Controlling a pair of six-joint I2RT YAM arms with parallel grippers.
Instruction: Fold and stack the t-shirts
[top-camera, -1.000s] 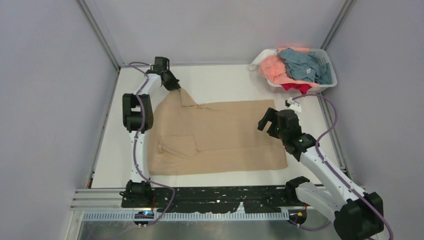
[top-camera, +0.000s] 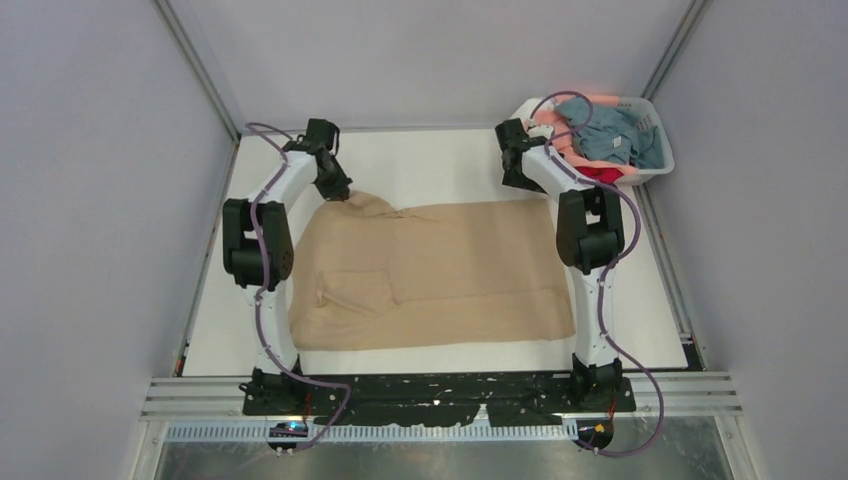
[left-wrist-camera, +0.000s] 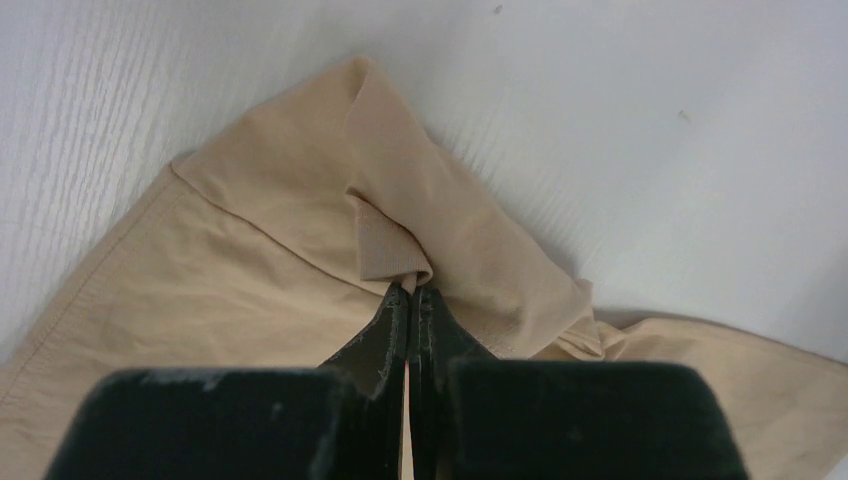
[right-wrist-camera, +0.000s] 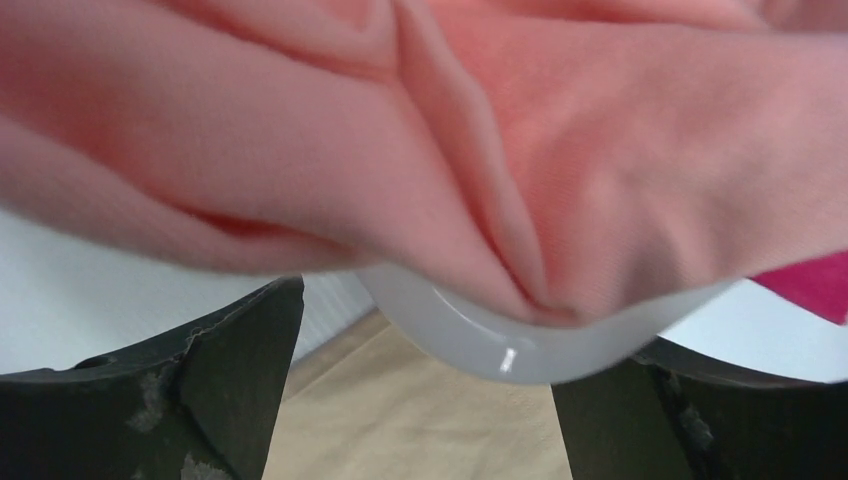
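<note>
A tan t-shirt (top-camera: 460, 250) lies spread over the table, its sleeve-like fold (top-camera: 345, 290) lying at the lower left. At its far left corner my left gripper (top-camera: 345, 192) is shut, and the left wrist view shows a small bunched fold of the tan cloth (left-wrist-camera: 390, 245) pinched at the fingertips (left-wrist-camera: 385, 335). That corner is turned over on itself. My right gripper (top-camera: 521, 184) stands open by the shirt's far right edge, beside the basket. In the right wrist view nothing is held between its fingers, with tan cloth visible below.
A white laundry basket (top-camera: 664, 148) at the back right holds blue-grey cloth (top-camera: 610, 135), pink cloth (right-wrist-camera: 400, 150) and red cloth (top-camera: 600, 174). The pink cloth hangs over the rim, close to my right gripper. Bare white table (top-camera: 425, 165) shows behind the shirt.
My right arm has swung from the right side up to the basket and the shirt's far edge. The left gripper moved slightly toward the front, and the far left corner of the shirt has come with it.
</note>
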